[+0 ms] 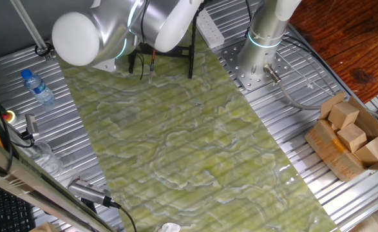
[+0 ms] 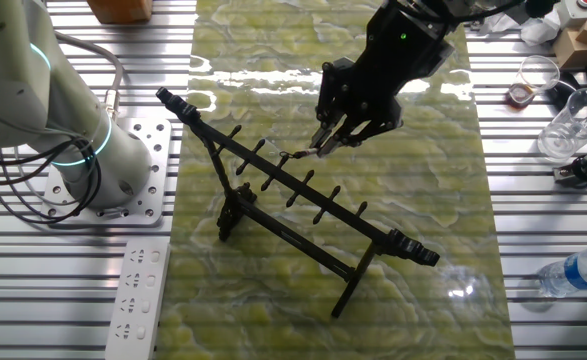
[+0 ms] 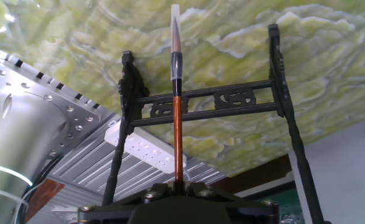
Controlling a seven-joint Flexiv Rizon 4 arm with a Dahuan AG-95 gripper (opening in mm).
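A writing brush (image 3: 178,137) with a reddish-brown handle and a pale, clear-sleeved tip runs up the middle of the wrist view. Its handle enters between the fingers of my gripper, which looks shut on it. The black brush rack (image 2: 303,187), with several short pegs along its top bar, stands on the green marbled mat. Seen from above, my gripper (image 2: 319,148) is close beside the top bar near a middle peg. Whether the brush's top end touches that peg cannot be made out. In exterior view 1 the arm hides most of the rack (image 1: 192,58).
A white power strip (image 2: 136,295) lies between the rack and the arm's base (image 2: 123,165). Far off on opposite sides are a water bottle (image 1: 38,87) and a carton (image 1: 333,154) of wooden blocks. Most of the mat (image 1: 176,142) is clear.
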